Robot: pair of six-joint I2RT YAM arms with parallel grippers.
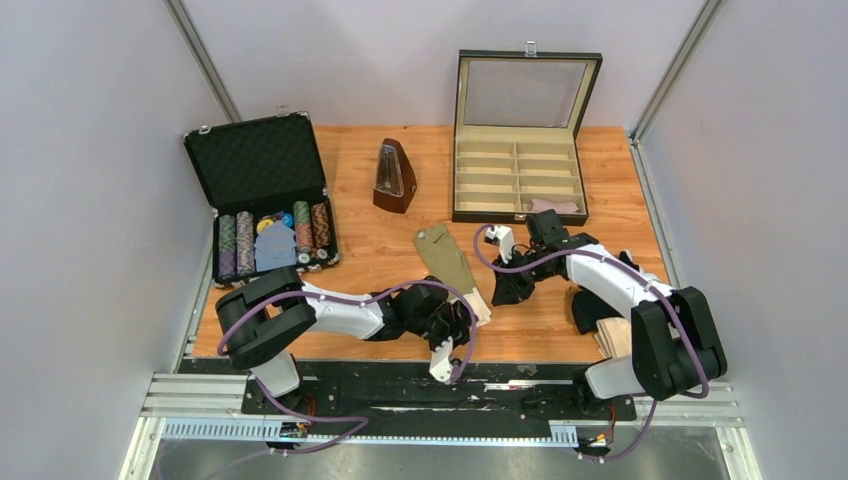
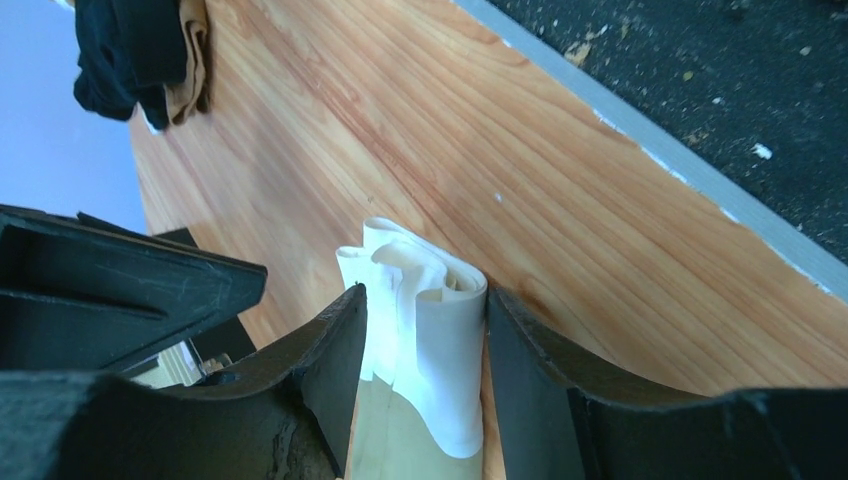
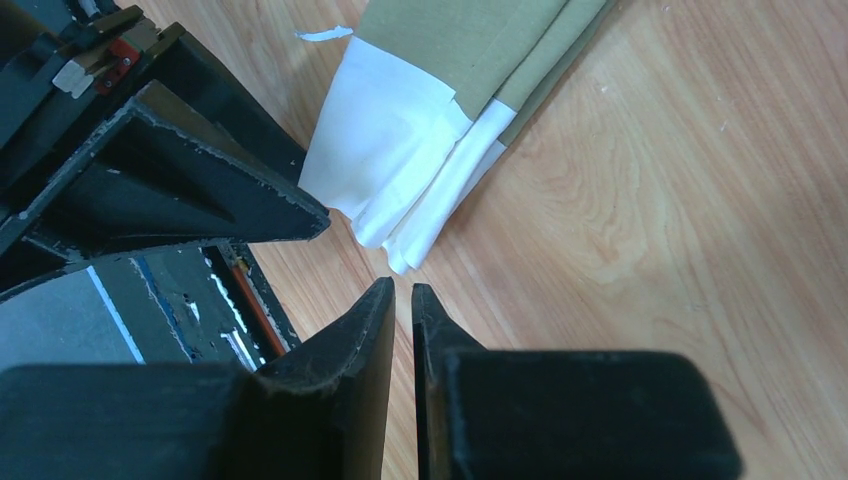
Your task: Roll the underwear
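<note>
A folded olive underwear (image 1: 440, 255) with a white waistband lies on the wooden table. My left gripper is at the waistband end, its part-open fingers either side of the bunched white band (image 2: 445, 350); whether they grip it is unclear. My right gripper is shut just beyond the band (image 3: 375, 140), apart from it, with nothing visible between its fingertips.
An open compartment box (image 1: 485, 175) stands at the back right, a metronome (image 1: 395, 175) at the back middle, an open poker chip case (image 1: 245, 245) at left. Dark and beige clothes (image 1: 590, 310) lie at the right.
</note>
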